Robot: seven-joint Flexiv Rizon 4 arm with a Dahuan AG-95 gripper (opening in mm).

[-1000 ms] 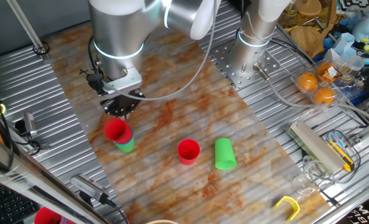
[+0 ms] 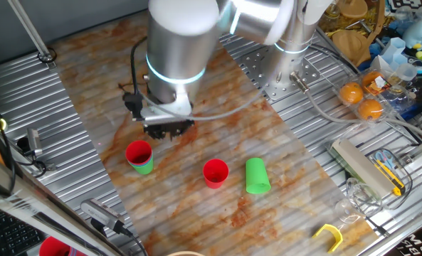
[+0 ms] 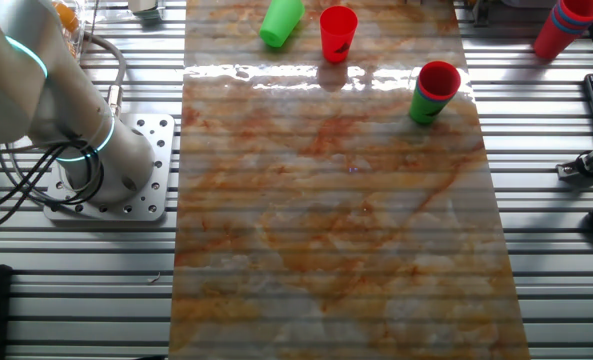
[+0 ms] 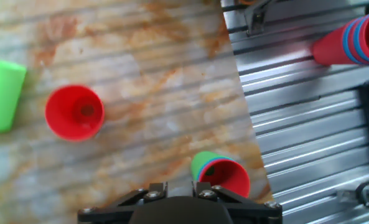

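My gripper (image 2: 169,131) hangs above the marbled board, behind and to the right of a cup stack in exterior view 1. It is open, with no cup between its fingers. A red cup (image 2: 138,151) sits nested in the stack, above a thin blue rim and a green cup (image 2: 145,168). In the wrist view the stack's red cup (image 4: 231,179) shows just beyond the gripper, partly hidden by it. A single red cup (image 2: 215,173) stands upright, mouth up. Beside it is a separate green cup (image 2: 257,176), its open mouth not visible.
Nested red and blue cups (image 3: 566,28) stand off the board on the slatted metal table. A grey device (image 2: 102,212) with a cable lies near the board's edge. Much of the board (image 3: 326,250) is bare.
The red cup, earlier raised and tilted at the gripper, now sits down in the green stack. My gripper has let go and moved away to the right in exterior view 1.
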